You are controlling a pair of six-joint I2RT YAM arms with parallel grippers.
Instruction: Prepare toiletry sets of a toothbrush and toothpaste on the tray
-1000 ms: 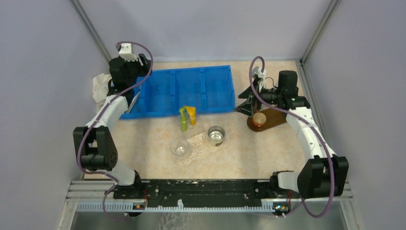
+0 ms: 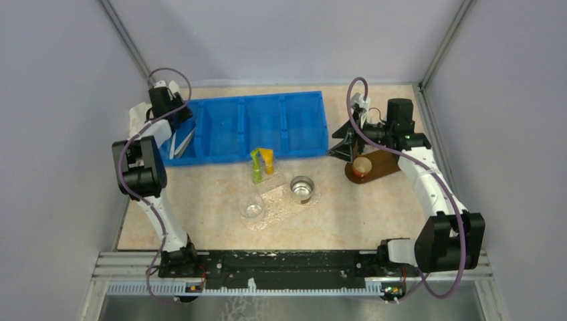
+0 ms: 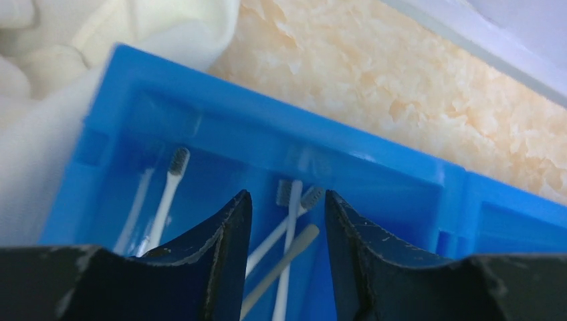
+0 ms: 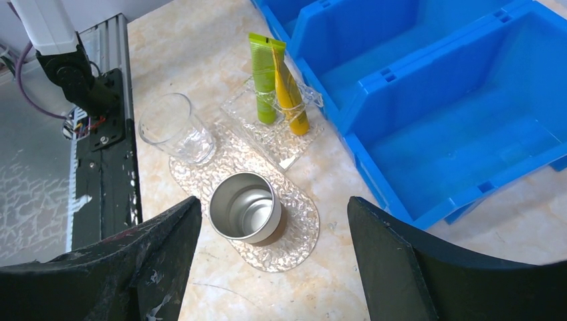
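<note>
Several slim toothbrushes (image 3: 165, 200) lie in the leftmost compartment of the blue bin (image 2: 263, 122). My left gripper hangs open above them, nothing held. A green tube (image 4: 265, 87) and a yellow tube (image 4: 289, 100) stand in a clear holder (image 4: 247, 117) in front of the bin. My right gripper is open over the table's right side, pointing toward the steel cup (image 4: 244, 207) and empty compartments.
A glass (image 2: 251, 207) and the steel cup rest on a lacy mat (image 2: 277, 212). A wooden board (image 2: 381, 167) with a round cup sits at right. White cloth (image 3: 40, 60) lies left of the bin.
My left arm has moved left and toward the front, down over the leftmost compartment. The right arm is almost unchanged.
</note>
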